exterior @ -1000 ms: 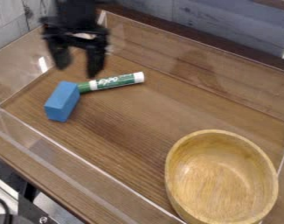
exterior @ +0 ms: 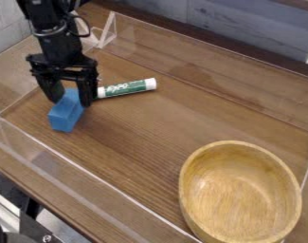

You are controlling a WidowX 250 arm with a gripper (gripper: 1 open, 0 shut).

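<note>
My black gripper (exterior: 66, 78) hangs at the upper left, its fingers low over the upper end of a blue block (exterior: 65, 115) on the wooden table. A green-and-white cylinder (exterior: 124, 88) lies just to the right of the gripper. Whether the fingers are open or shut on the block is hard to tell.
A large wooden bowl (exterior: 240, 190) sits at the lower right. The middle and upper right of the table (exterior: 207, 76) are clear. The table's left edge runs near the block, with cables beyond it at the lower left.
The gripper has come down from above onto the upper end of the blue block. The block, cylinder and bowl show no clear movement.
</note>
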